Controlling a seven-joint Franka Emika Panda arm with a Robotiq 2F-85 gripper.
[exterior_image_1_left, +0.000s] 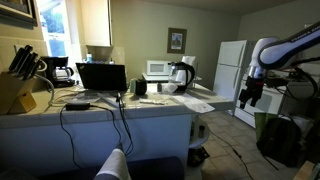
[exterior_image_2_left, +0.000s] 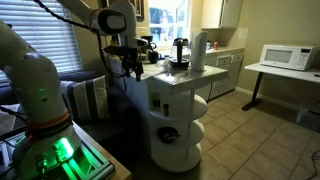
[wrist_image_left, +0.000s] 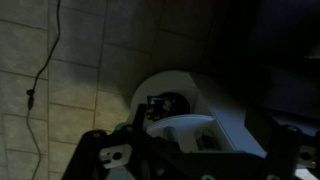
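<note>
At the right of exterior view 1, my gripper (exterior_image_1_left: 248, 103) hangs below the white arm, fingers pointing down, clear of the counter (exterior_image_1_left: 90, 117). In exterior view 2, the gripper (exterior_image_2_left: 127, 75) is in the air at the left side of the counter, above the rounded white shelves (exterior_image_2_left: 176, 150). The wrist view is dark; the gripper stands open there, with the fingers spread wide along the lower edge and nothing held. Beyond it is a rounded white shelf (wrist_image_left: 143, 88) with a dark item (wrist_image_left: 168, 105) on it.
On the counter stand a knife block (exterior_image_1_left: 18, 85), a black box-like object (exterior_image_1_left: 101, 77), a dark mug (exterior_image_1_left: 138, 87), a kettle (exterior_image_1_left: 183, 75) and papers (exterior_image_1_left: 194, 104). A white microwave (exterior_image_2_left: 288, 57) sits on a separate table. A cable (wrist_image_left: 42, 72) runs over the tiled floor, which has free room.
</note>
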